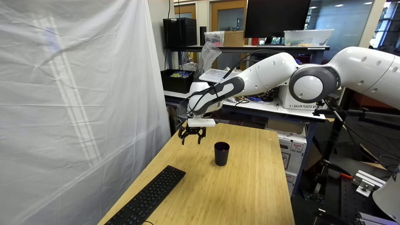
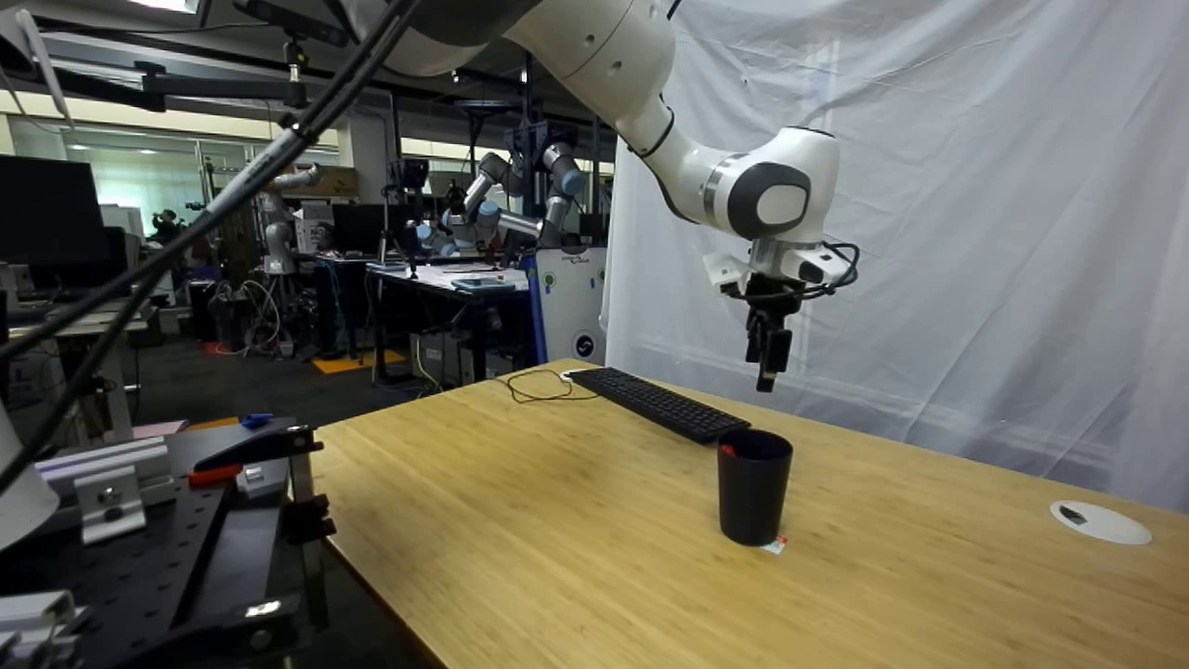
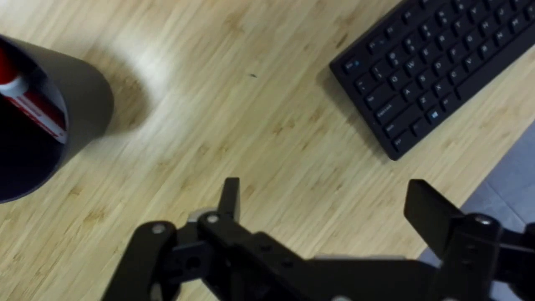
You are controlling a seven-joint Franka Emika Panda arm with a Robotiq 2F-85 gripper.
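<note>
A black cup [image 1: 221, 155] stands upright on the wooden table, and in the wrist view a red-and-white marker [image 3: 37, 108] leans inside it. My gripper [image 1: 191, 142] hangs above the table, to the left of the cup in exterior view 1. Its fingers are spread wide, with only bare table seen between them in the wrist view. A black keyboard [image 2: 658, 403] lies flat along the curtain side of the table. The cup's lower inside is dark and hidden.
A white disc [image 2: 1100, 522] with a dark mark lies near the table's edge. Something small and pale [image 2: 777, 544] sits at the cup's base. A white curtain [image 1: 86, 93] hangs along one side. Much of the table [image 1: 251, 187] is clear.
</note>
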